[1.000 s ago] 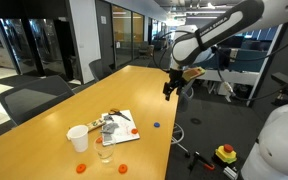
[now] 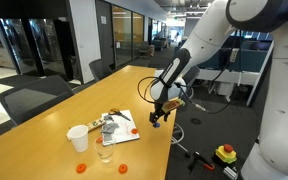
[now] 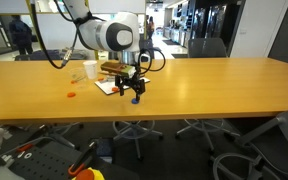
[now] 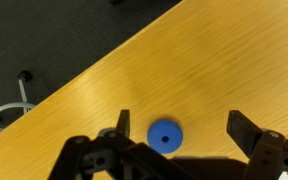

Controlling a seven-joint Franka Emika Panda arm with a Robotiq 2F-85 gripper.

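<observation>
A round blue disc lies on the wooden table, close to its edge. My gripper is open above it, its two fingers wide apart on either side of the disc, with nothing between them. In the second exterior view the disc shows just below the gripper, near the table's front edge. The first exterior view has the gripper low over the table, and the blue disc just beneath it.
Orange discs lie scattered on the table near a white cup and a clear glass. A white sheet holds several small items, including scissors. The table's far end is clear.
My arm has come down and toward the table's near side, from high above the table to just over the blue disc. The disc and other tabletop items have stayed in place.
</observation>
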